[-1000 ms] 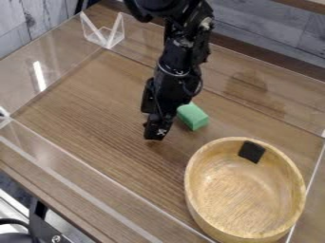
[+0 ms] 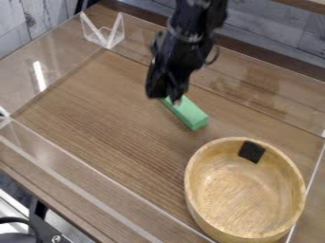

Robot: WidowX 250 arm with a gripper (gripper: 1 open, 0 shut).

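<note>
My gripper (image 2: pixel 169 84) is blurred over the upper middle of the table, its fingers pointing down. Just below it a green block (image 2: pixel 181 112) lies on the wooden table (image 2: pixel 89 133). Whether the fingers are open or shut is hard to make out through the blur.
A large tan bowl (image 2: pixel 245 197) with a black patch (image 2: pixel 253 151) on its rim fills the lower right. A clear wire or plastic item (image 2: pixel 105 28) stands at the upper left. The left and centre of the table are otherwise bare.
The gripper has moved upward in the view and is now blurred. The green block is more uncovered and appears longer, reaching further up and left.
</note>
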